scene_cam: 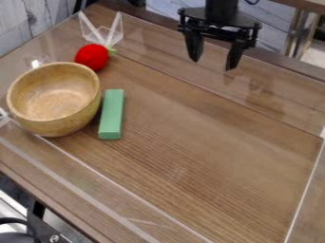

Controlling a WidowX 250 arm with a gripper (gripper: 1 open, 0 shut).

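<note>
A black gripper [214, 46] hangs at the top centre of the camera view, open, with two fingers apart above the bare wooden table. On the left lie a wooden bowl [53, 100], a red tomato-like object [91, 57] behind it, and a green bar [112, 114] just right of the bowl. The gripper is apart from all three, up and to their right.
The wooden table [216, 161] is clear across its middle, front and right. A faint white object or marking, hard to make out, is near the back left above the red object.
</note>
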